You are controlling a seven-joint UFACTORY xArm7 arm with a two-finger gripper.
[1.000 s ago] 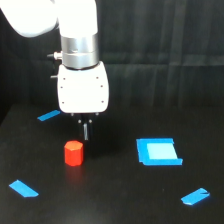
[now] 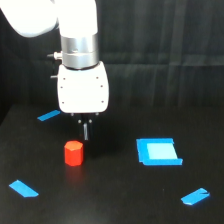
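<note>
A small red block [image 2: 74, 153] rests on the dark table, left of the middle. Just above and slightly to the right of it in the picture hang the thin dark fingers of my gripper [image 2: 85, 130], pointing down from the white arm [image 2: 83, 88]. The fingers are small and dark against a dark background, so how far apart they stand is not clear. I cannot tell from this angle whether they touch the block. It appears to sit on the table.
To the right lies a white square [image 2: 160, 151] edged in blue tape. Blue tape strips mark the table at the left front [image 2: 23, 188], left back [image 2: 49, 115] and right front [image 2: 195, 197]. The table between them is otherwise clear, with a dark curtain [image 2: 160, 60] behind.
</note>
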